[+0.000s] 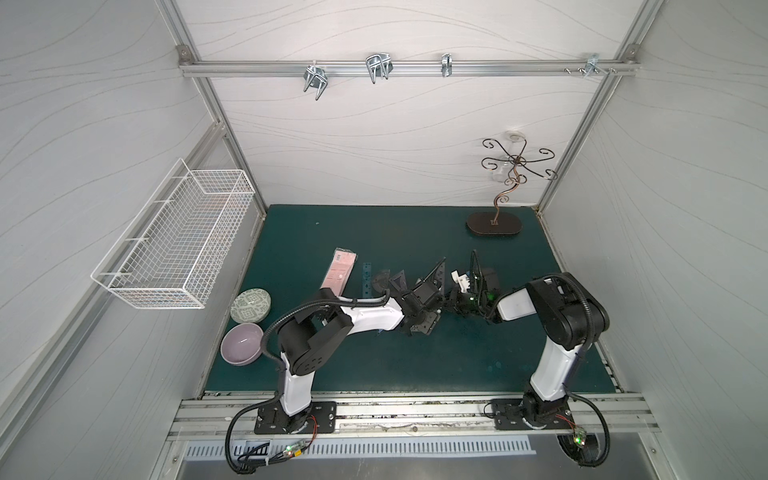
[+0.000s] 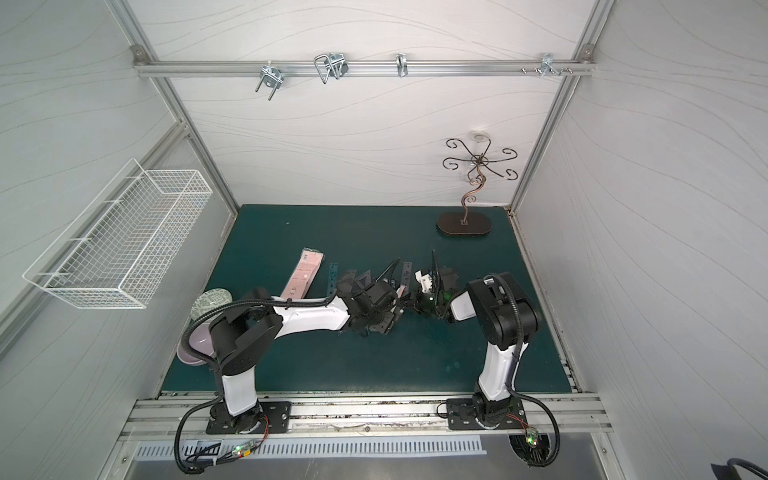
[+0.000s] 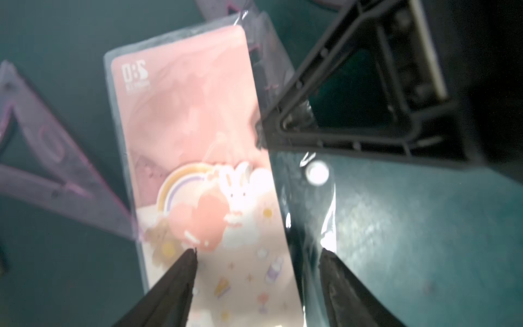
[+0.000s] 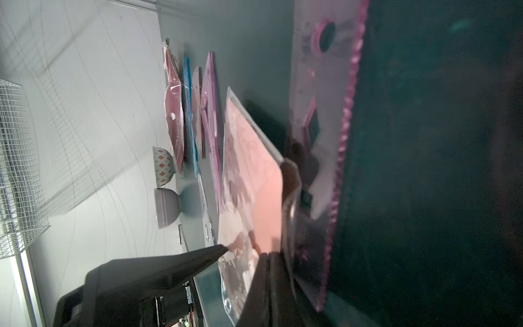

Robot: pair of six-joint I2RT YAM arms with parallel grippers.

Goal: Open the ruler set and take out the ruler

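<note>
A clear pouch with a pink printed card lies below my left gripper in the left wrist view. That gripper is open, one finger over the card and the other over the pouch's clear right margin. From the right comes my right gripper, shut, its tip at the card's right edge; whether film is pinched there I cannot tell. In the right wrist view the pouch stands somewhat raised, its near edge bulging. Translucent purple rulers and a scallop-edged one lie loose beside the pouch.
A second pink package and a blue ruler lie to the left. Two bowls, one patterned and one purple, stand at the left edge. A metal stand is at the back right. The front of the table is clear.
</note>
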